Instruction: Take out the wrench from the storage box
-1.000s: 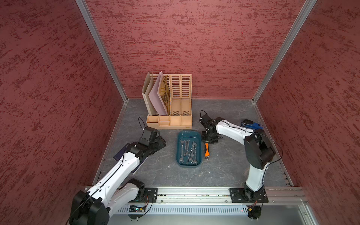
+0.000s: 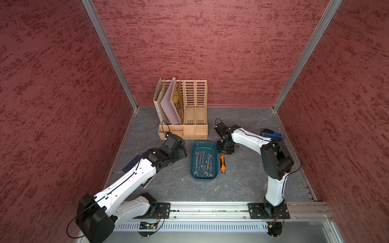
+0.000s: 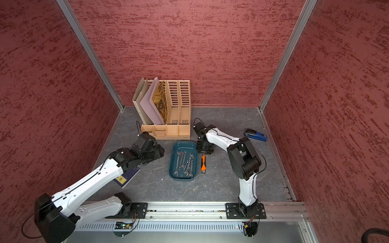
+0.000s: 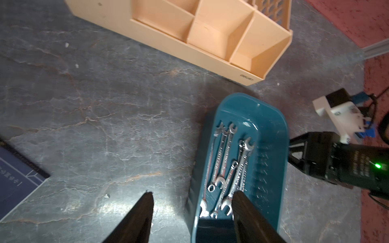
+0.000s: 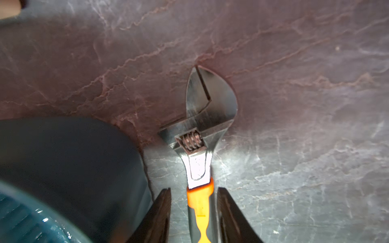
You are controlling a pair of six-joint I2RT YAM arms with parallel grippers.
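Observation:
The storage box is a dark teal tray, with several silver wrenches lying inside. An adjustable wrench with an orange and black handle is outside the box, along its right side. In the right wrist view its steel head points away from me. My right gripper straddles the handle, fingers parted and a gap showing on both sides. My left gripper stands open and empty left of the box, one fingertip overlapping the box's near end in its own view.
A wooden organizer with upright folders stands behind the box. A blue stapler-like object lies at the far right. A dark blue book is partly under the left arm. The front right table is clear.
My left gripper has moved right, closer to the box. The orange wrench has shifted slightly toward the front, and my right gripper slightly left.

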